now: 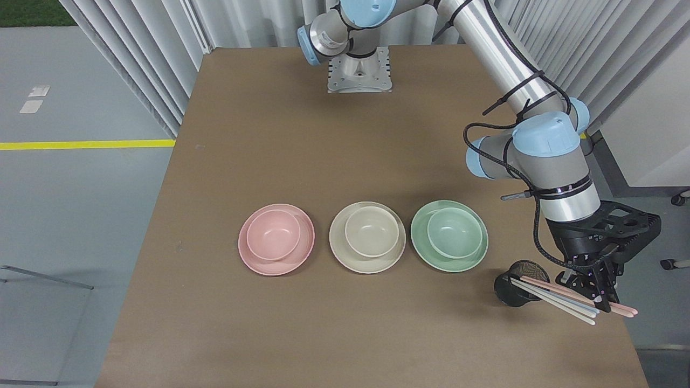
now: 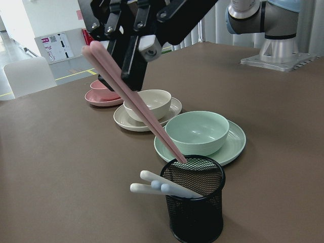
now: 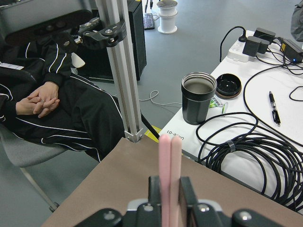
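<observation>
My gripper [image 1: 605, 297] is shut on a pair of pink chopsticks [image 2: 144, 106], held slanted above a black mesh holder [image 2: 195, 217], their lower tips at or just over its rim. White and pale-blue chopsticks [image 2: 152, 187] lean in the holder. Left of it in the front view sit three bowls on matching plates: green [image 1: 455, 233], cream [image 1: 372, 231] and pink [image 1: 273, 235]. In the wrist view the pink chopsticks [image 3: 170, 170] stand upright between the fingers.
The brown table [image 1: 323, 323] is clear in front of and behind the plates. Beyond its edge the wrist view shows a seated person [image 3: 66, 127] and a white desk with coiled cables [image 3: 246, 156].
</observation>
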